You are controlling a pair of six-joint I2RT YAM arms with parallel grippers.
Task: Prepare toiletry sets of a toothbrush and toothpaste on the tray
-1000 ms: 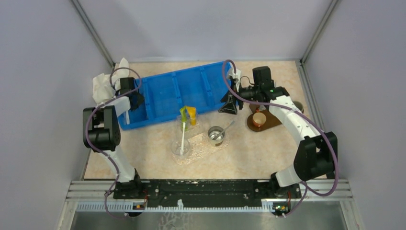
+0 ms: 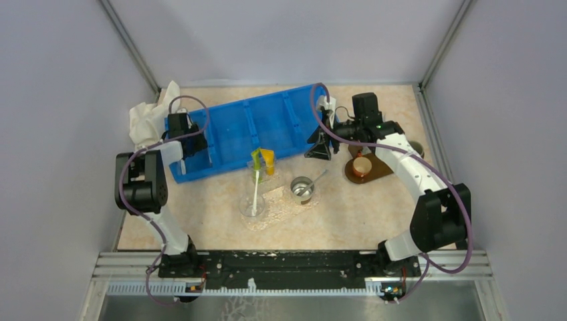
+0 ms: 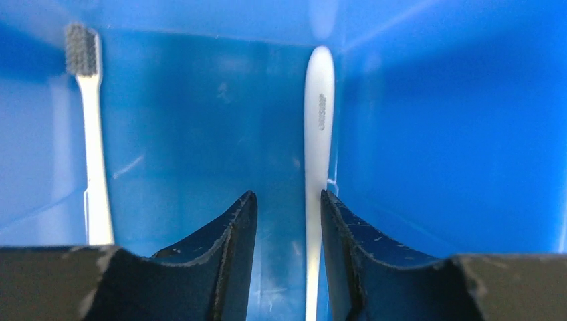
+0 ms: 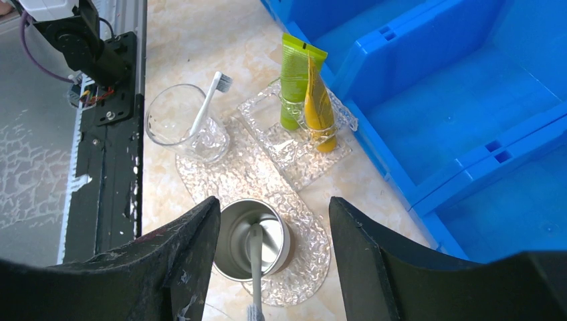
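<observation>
My left gripper is low in the leftmost compartment of the blue tray [image 2: 229, 130]. Its fingers are parted, one at a white toothbrush handle [image 3: 317, 114], the other left of it. A second toothbrush [image 3: 93, 147] lies along that compartment's left side. Another toothbrush [image 4: 204, 107] stands in a clear glass [image 4: 160, 117], and a grey one [image 4: 257, 267] in a steel cup [image 4: 231, 234]. Green [image 4: 294, 80] and yellow [image 4: 317, 107] toothpaste tubes stand in a clear holder. My right gripper is open and empty above the steel cup's area, right of it in the top view.
A white cloth [image 2: 144, 124] lies behind the tray's left end. A brown board [image 2: 378, 167] with a cup [image 2: 362, 167] is under the right arm. The table front is clear at left and right. The tray's middle compartments look empty.
Over the last second my left gripper has moved slightly right, and the blue tray's left end appears shifted slightly right with it. The right arm is unchanged.
</observation>
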